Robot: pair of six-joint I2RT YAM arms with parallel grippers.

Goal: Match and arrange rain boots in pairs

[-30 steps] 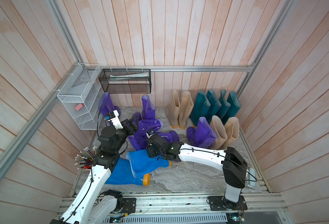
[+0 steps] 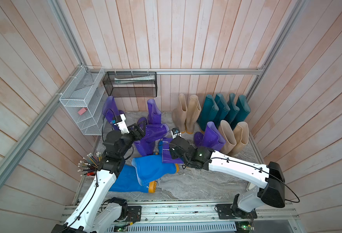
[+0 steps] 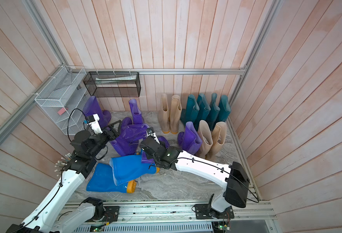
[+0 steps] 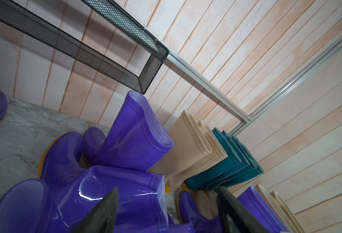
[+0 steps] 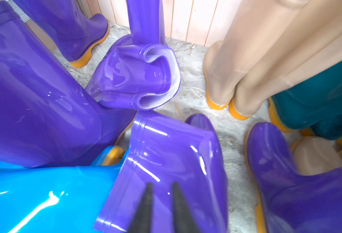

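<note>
My left gripper stands wide open above purple boots, with a lying purple boot [image 4: 108,194] visible beyond and between its fingers. Behind it rises an upright purple boot [image 4: 132,136]. My right gripper is part open with a narrow gap, over the shaft of a purple boot [image 5: 171,155] that lies on its side. That boot's surface shows between the fingertips; whether they touch it I cannot tell. Two blue boots, an upper one [image 2: 153,167] and a lower one [image 2: 124,182], lie at the front left. From above, the right fingertips are hidden behind the arm.
Beige boots [image 2: 186,112] and teal boots [image 2: 223,108] stand upright along the back. A purple boot [image 2: 213,137] stands beside two more beige boots [image 2: 233,137] at right. Wire shelves [image 2: 81,97] occupy the left corner. The front-middle tabletop [image 2: 202,182] is bare.
My right arm has shifted rightward, its elbow swinging out and forward. The purple boot beneath that gripper is displaced and turned, its shaft now showing beside the wrist. The left arm has barely moved.
</note>
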